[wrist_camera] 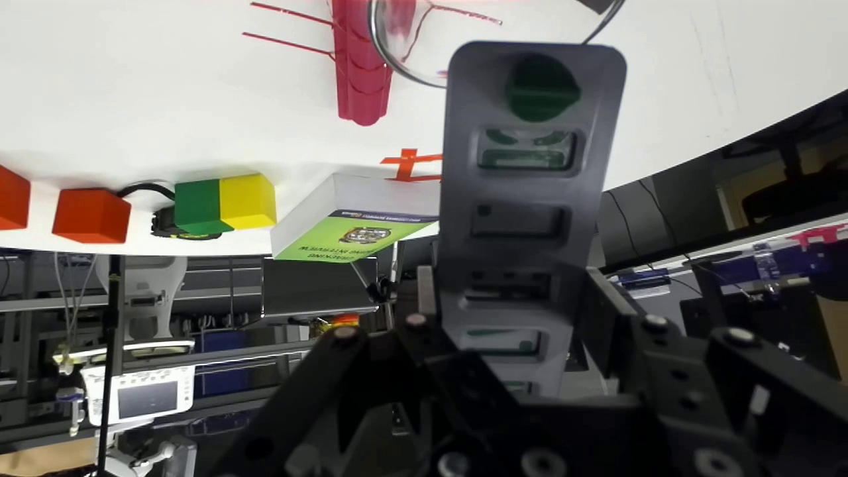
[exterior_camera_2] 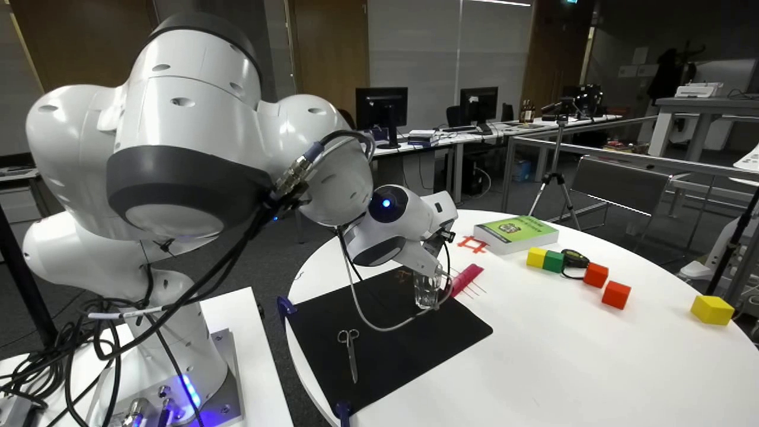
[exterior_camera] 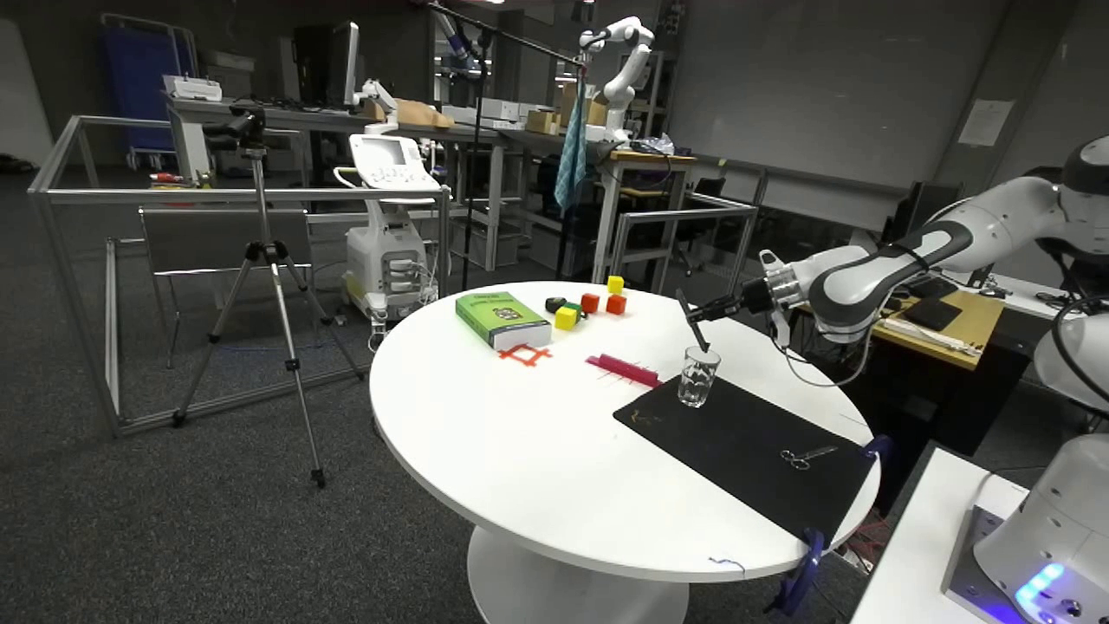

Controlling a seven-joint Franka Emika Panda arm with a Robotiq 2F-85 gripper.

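A long grey slotted bar (wrist_camera: 521, 191) with a green round spot near its end stands between the fingers of my gripper, which is shut on it. In exterior view 1 the bar slants, its lower end (exterior_camera: 703, 343) close above the rim of a clear glass (exterior_camera: 697, 383); whether the two touch, I cannot tell. The glass is upright on the black mat (exterior_camera: 749, 447). Its rim (wrist_camera: 389, 59) shows at the top of the wrist view, partly behind the bar. My arm covers the gripper and bar in exterior view 2.
Scissors (exterior_camera: 807, 457) lie on the mat. Beside the glass is a red ridged piece (exterior_camera: 626, 370) with thin strands. Farther off are a green book (exterior_camera: 503, 321), a red tape outline (exterior_camera: 525, 354) and several coloured cubes (exterior_camera_2: 615, 295). The table's near-left part is bare.
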